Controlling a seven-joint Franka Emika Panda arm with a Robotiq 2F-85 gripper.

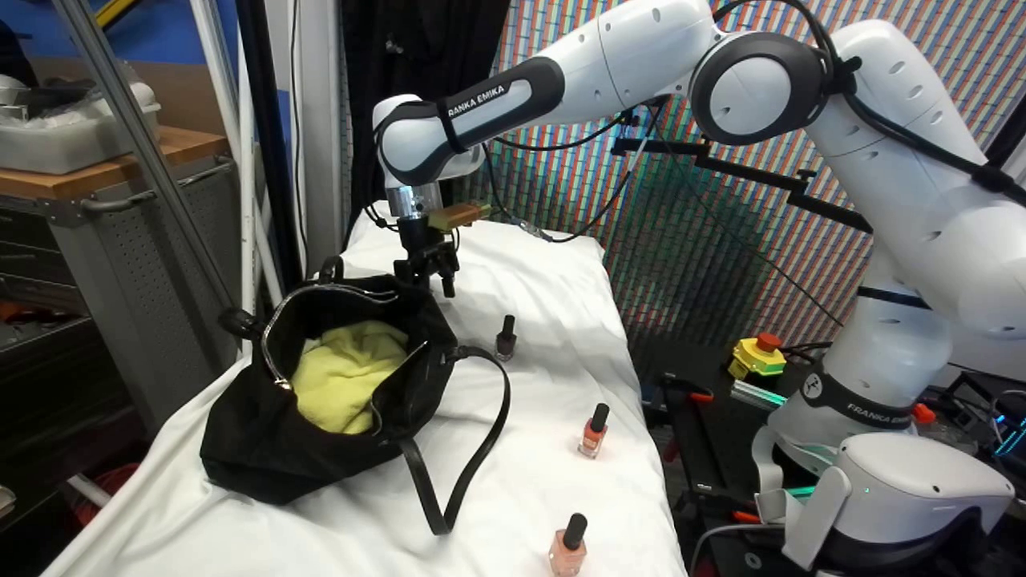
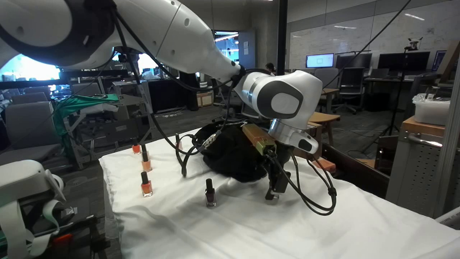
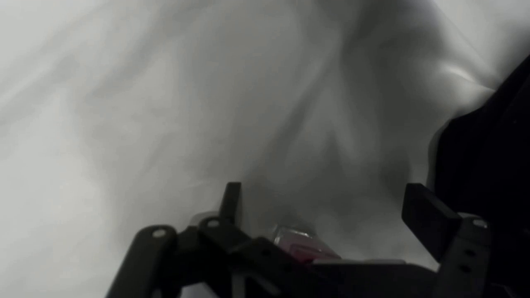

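Observation:
My gripper (image 1: 429,280) is low over the white cloth, just behind the black bag (image 1: 288,452), and its fingers are open. In the wrist view its two fingers (image 3: 231,204) stand wide apart. A clear bottle with reddish-pink contents (image 3: 304,244) shows between them, mostly covered by the gripper's own body. The bag's dark side (image 3: 489,144) is close beside the right finger. Yellow cloth (image 1: 348,375) fills the bag's opening. A dark nail polish bottle (image 2: 210,196) stands upright on the cloth, a short way from the gripper.
An orange-red bottle (image 1: 593,433) and a peach one (image 1: 568,550) stand upright along the cloth's near right side. The bag's strap (image 1: 481,452) loops out over the cloth between bag and bottles. Behind the gripper, the cloth-covered table (image 1: 539,264) is clear.

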